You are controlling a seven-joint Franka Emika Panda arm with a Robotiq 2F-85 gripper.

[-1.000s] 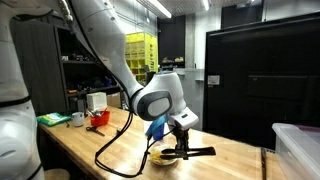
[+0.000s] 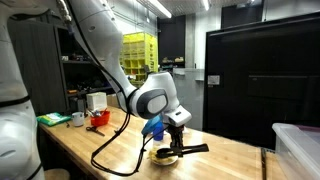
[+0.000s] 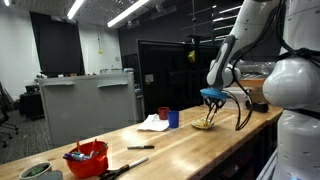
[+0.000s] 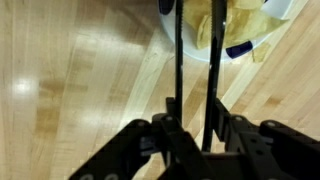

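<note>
A white plate (image 4: 196,38) holding yellow, chip-like pieces (image 4: 252,22) sits on the wooden table. Dark blue marks show on its rim in the wrist view. My gripper (image 2: 176,143) is low over the plate, shut on a black utensil (image 2: 190,151) that looks like tongs. In the wrist view, the utensil's two long arms (image 4: 214,75) run over the plate, apart from each other. Whether anything is between their far ends is out of view. From the other side, the plate (image 3: 203,123) lies below my gripper (image 3: 212,102).
A blue cup (image 3: 173,119) and a red cup (image 3: 163,113) stand near the plate, beside a white cloth (image 3: 153,124). A red basket (image 3: 87,160) and dark-handled tools (image 3: 125,167) lie farther along. A black marker lies on the table in between.
My gripper and the black utensil have shifted slightly to the left in exterior view 1. The plate stays about where it was.
</note>
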